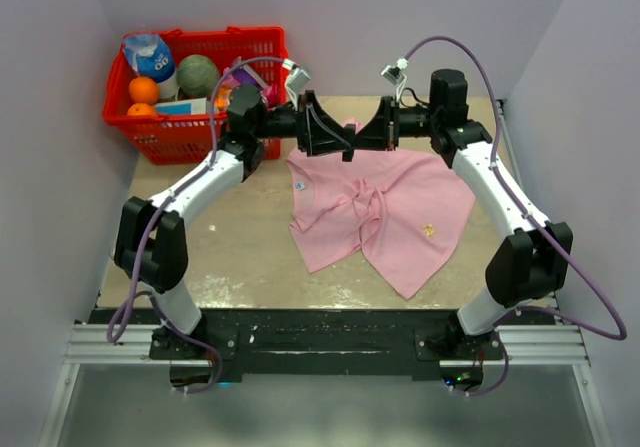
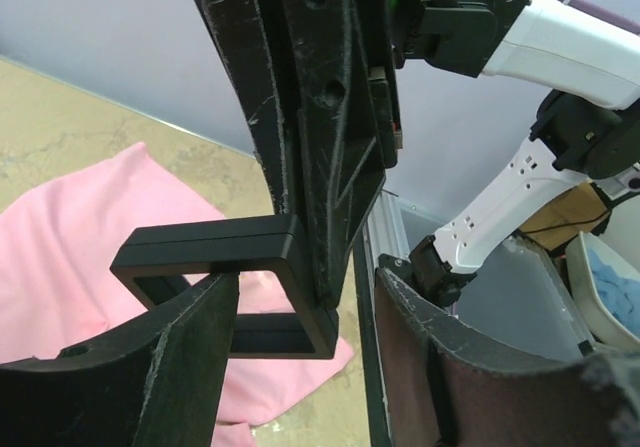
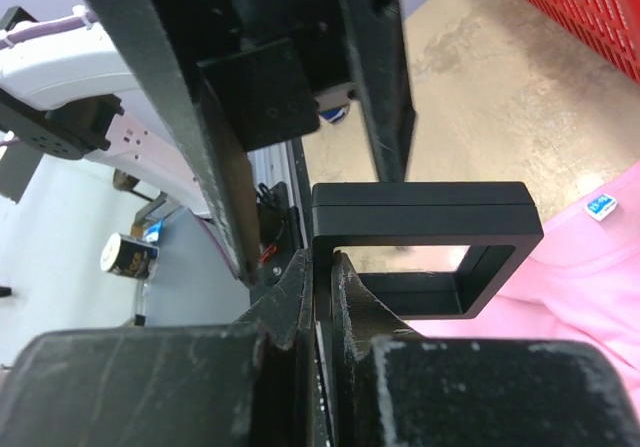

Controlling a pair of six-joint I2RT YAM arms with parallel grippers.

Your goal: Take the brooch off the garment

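Observation:
My right gripper is shut on one side bar of a black rectangular frame (image 3: pixel 425 212), which it holds up above the garment. Facing it from the other side, my left gripper stands part open, its fingers (image 2: pixel 205 312) apart on either side of the frame's near end; contact with the frame cannot be told. Both grippers meet over the back of the pink garment (image 1: pixel 425 192), which lies spread and bunched in its middle. A small gold-coloured piece, perhaps the brooch (image 1: pixel 429 230), rests on the garment's right part.
A red basket (image 1: pixel 158 142) filled with fruit and packages stands at the back left, close behind my left arm. A small blue-and-white label (image 3: pixel 601 206) lies on the garment's left part. Bare table (image 1: pixel 240 257) shows at the front left.

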